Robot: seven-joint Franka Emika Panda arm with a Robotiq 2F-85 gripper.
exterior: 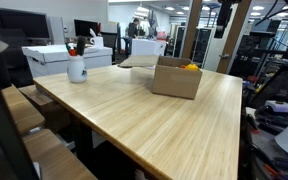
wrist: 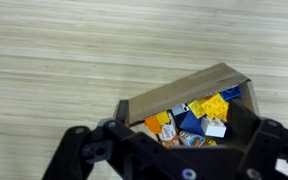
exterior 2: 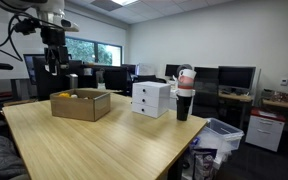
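An open brown cardboard box (exterior: pixel 174 82) stands on the wooden table. Colourful blocks (wrist: pixel 199 118) lie inside it, orange, yellow, blue and white among them, as the wrist view shows from above. Over the box hangs my gripper (exterior 2: pixel 56 64), clear of its rim. In the wrist view the two fingertips stand wide apart at left and right, so the gripper is open, with the box and blocks seen below between them. The lower part of the box's inside is hidden behind the gripper body.
Wide bare tabletop (exterior: pixel 129 105) lies beside the box. Towards the far end of the table are a white container (exterior: pixel 77 69) with dark items standing in it and a white drawer unit (exterior 2: pixel 152 99).
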